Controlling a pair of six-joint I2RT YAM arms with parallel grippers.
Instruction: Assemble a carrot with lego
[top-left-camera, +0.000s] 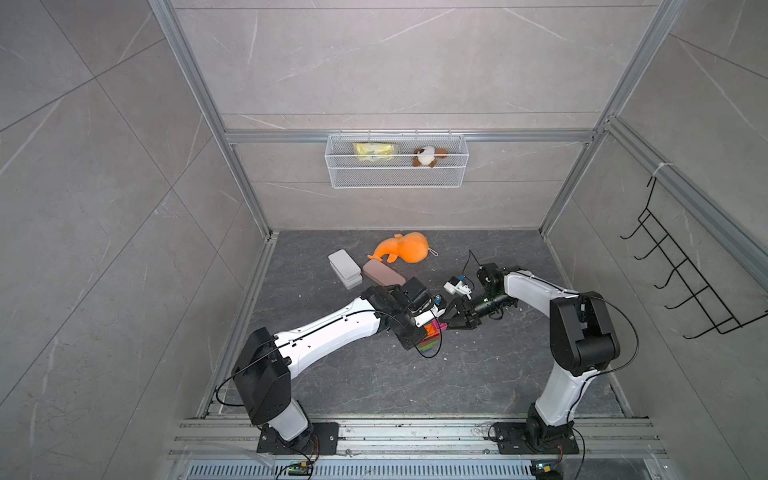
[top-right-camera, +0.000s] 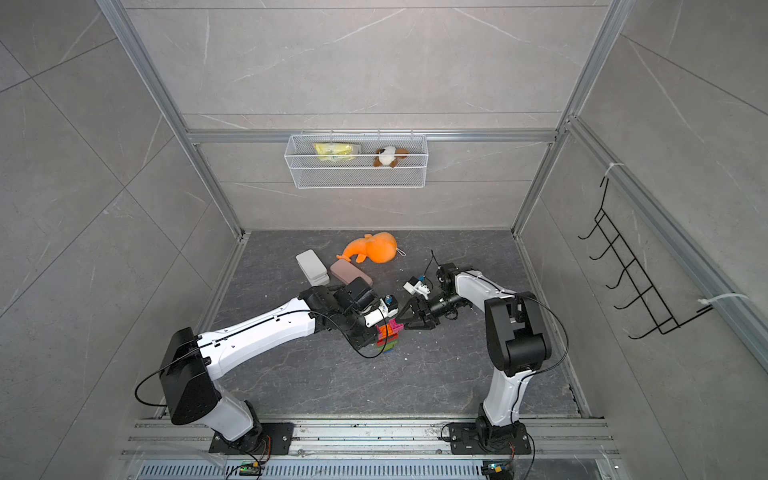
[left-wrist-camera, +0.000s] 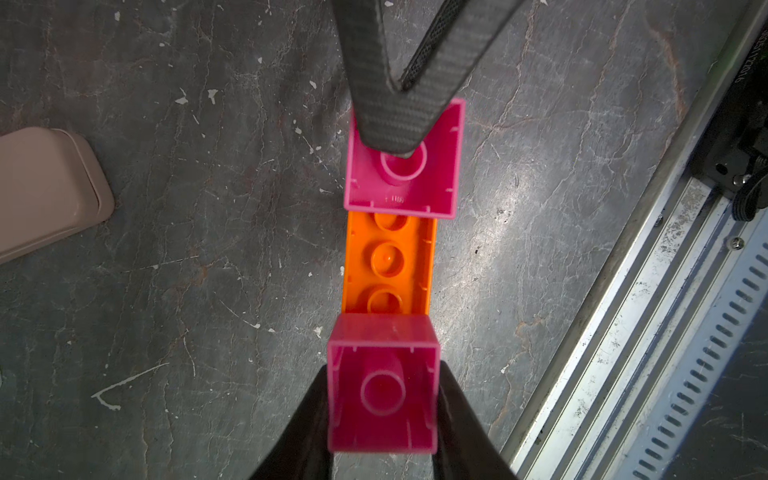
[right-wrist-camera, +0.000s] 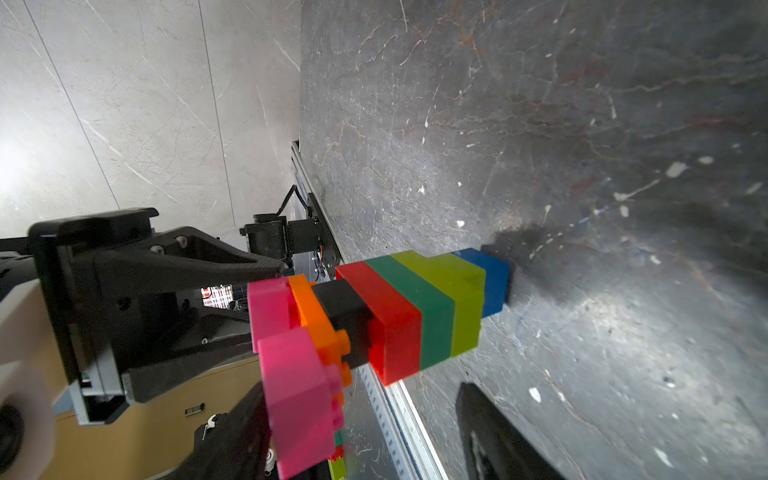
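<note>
A brick stack stands studs down, with lime green (right-wrist-camera: 452, 280), teal (right-wrist-camera: 420, 300), red (right-wrist-camera: 388, 324) and black (right-wrist-camera: 340, 308) bricks above a blue brick (right-wrist-camera: 486, 276). An orange brick (left-wrist-camera: 388, 260) lies across its top. At one end is a pink brick (left-wrist-camera: 382, 436), with my left gripper shut on it. A second pink brick (left-wrist-camera: 404, 196) sits at the opposite end. My right gripper is open on that side; one dark finger (left-wrist-camera: 396, 120) overlaps the second pink brick in the left wrist view. Contact between them I cannot tell.
A grey-white case (top-left-camera: 345, 268), a brownish-pink case (top-left-camera: 384, 273) and an orange plush toy (top-left-camera: 406, 248) lie behind the left arm. A white wire basket (top-left-camera: 396, 174) hangs on the back wall. The front of the table is clear.
</note>
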